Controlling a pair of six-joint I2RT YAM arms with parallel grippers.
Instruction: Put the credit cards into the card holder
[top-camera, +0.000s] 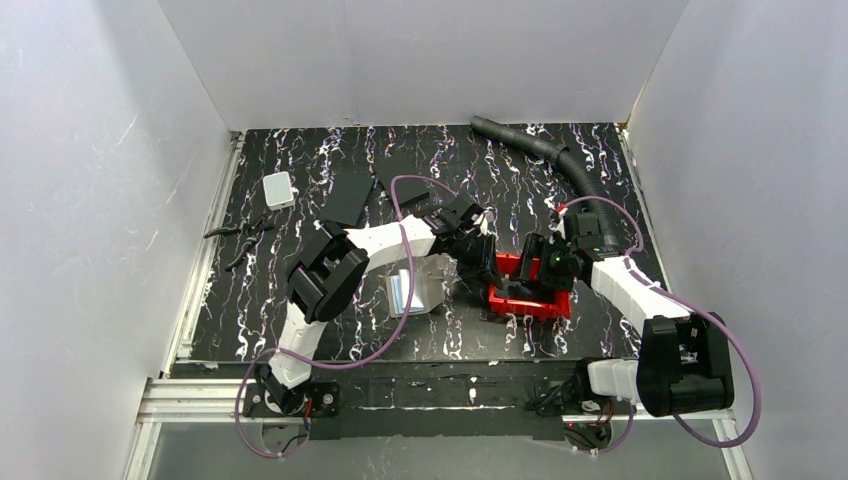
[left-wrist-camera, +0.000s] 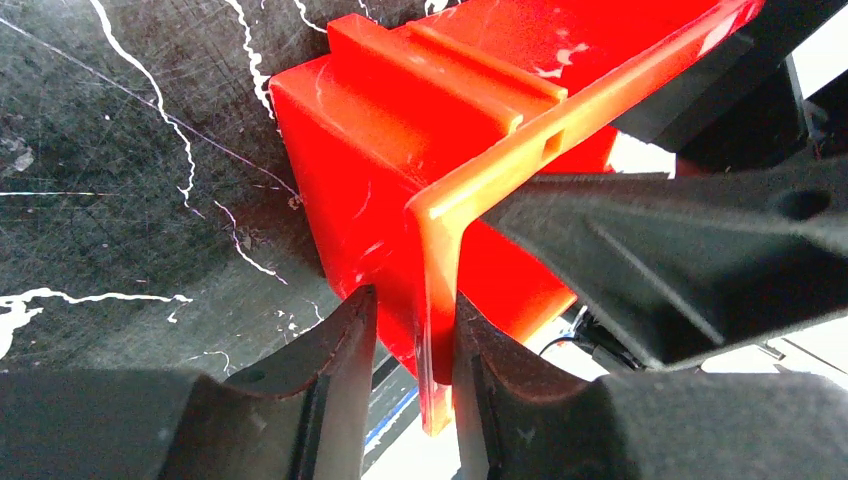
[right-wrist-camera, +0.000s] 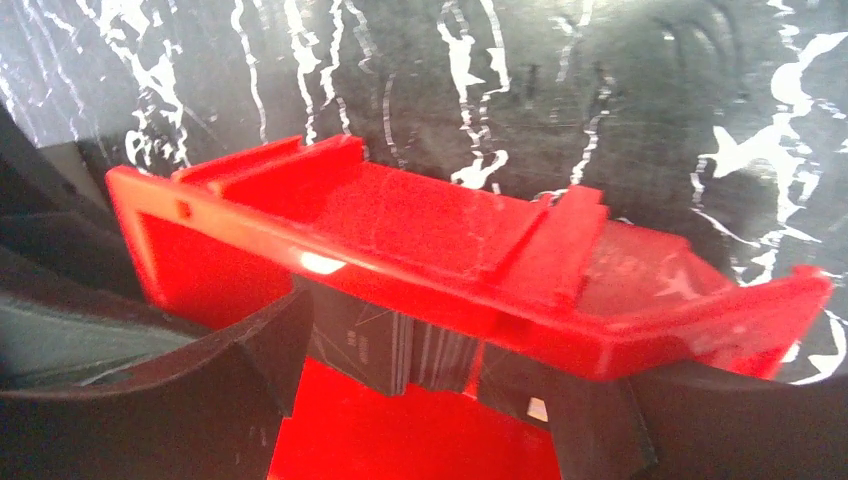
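The red card holder (top-camera: 543, 311) stands on the table, with several dark cards (top-camera: 530, 290) inside it. Viewed from the right wrist, some cards (right-wrist-camera: 355, 335) stand packed on edge behind its wall, beside another dark card (right-wrist-camera: 510, 385). My left gripper straddles the holder's end wall (left-wrist-camera: 435, 260); its fingers are part open, and a gap shows between one finger and the wall edge. My right gripper is open over the holder, fingers spread around the cards with no clear grip on any. Finger contact is partly hidden.
A grey wallet-like piece with pale blue cards (top-camera: 400, 293) lies below the left arm. Dark flat pieces (top-camera: 347, 198) and a white box (top-camera: 279, 190) are farther left. A black hose (top-camera: 530, 143) curves behind the right arm. The table's left front is clear.
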